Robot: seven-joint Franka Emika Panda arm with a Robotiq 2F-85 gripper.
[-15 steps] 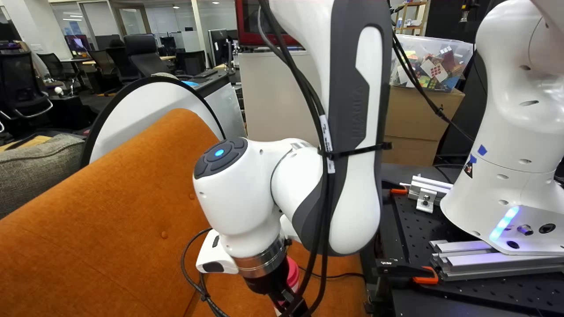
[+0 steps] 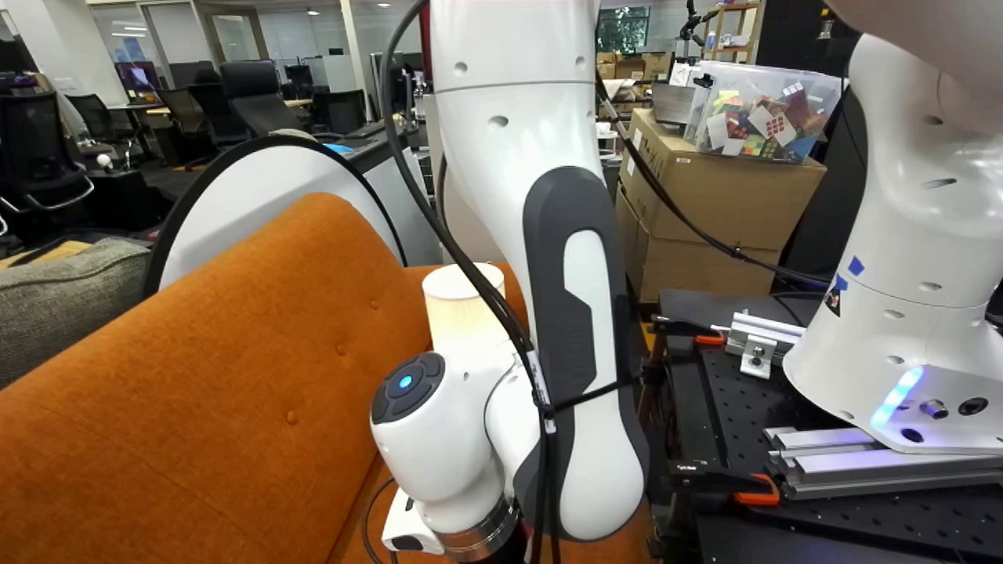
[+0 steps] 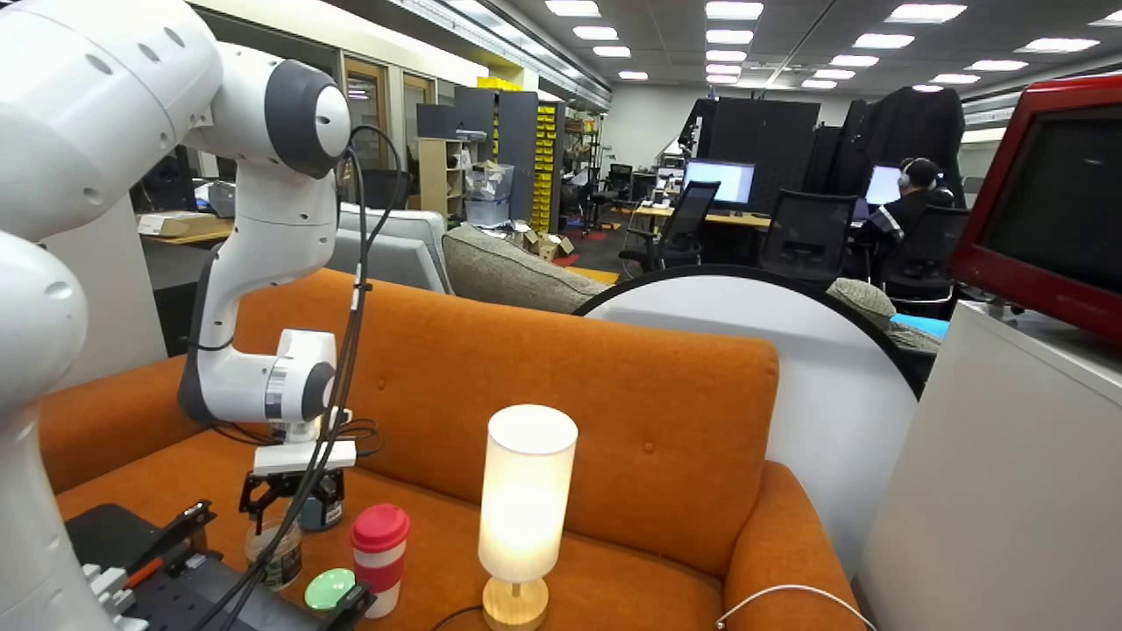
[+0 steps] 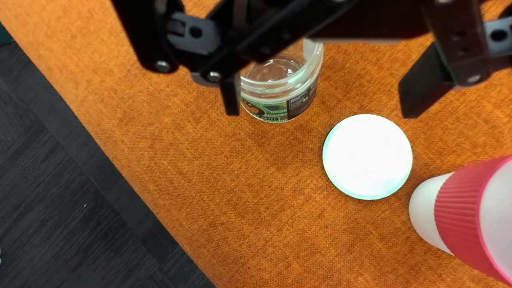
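My gripper is open above the orange sofa seat, its dark fingers spread wide. In the wrist view a clear glass jar without a lid stands upright, partly behind the left finger and the gripper body. It looks nearly empty, and nothing is gripped. A round white lid-like disc with a green edge lies flat beside the jar. Near it stands a white cup with a pink band; exterior view 2 shows its red lid. Exterior view 1 leaves the fingers out of frame.
A lit lamp stands on the seat right of the cup in exterior view 2. Behind the gripper is a dark teal container. The sofa backrest rises behind, and the wrist view shows bare seat before the jar.
In exterior view 1 the wrist has moved lower and the forearm has shifted left. The gripper's upper part and the red cup, partly visible before, no longer show there. The lamp has come into view.
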